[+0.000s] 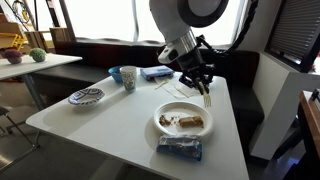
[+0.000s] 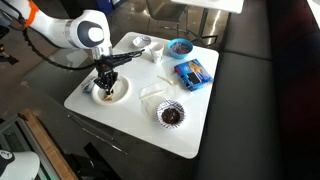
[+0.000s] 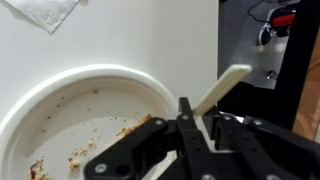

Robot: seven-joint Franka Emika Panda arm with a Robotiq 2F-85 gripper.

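Observation:
My gripper (image 1: 203, 84) is shut on a pale, thin utensil (image 1: 207, 100) that looks like a fork, hanging by the far right rim of the white plate. In the wrist view its cream handle (image 3: 221, 89) sticks up from between the black fingers. The white plate (image 3: 60, 83) lies below on the table. On it are a brown, roll-like piece of food (image 1: 190, 122) and scattered crumbs (image 3: 75, 160). The utensil's lower end is hidden in the wrist view.
A blue-and-silver packet (image 1: 180, 147) lies in front of the plate. Elsewhere on the table are a patterned bowl (image 2: 170, 114), a cup (image 2: 157, 50), a blue bowl (image 2: 181, 47), a blue package (image 2: 193, 74) and napkins (image 2: 153, 97). The front left of the table is clear.

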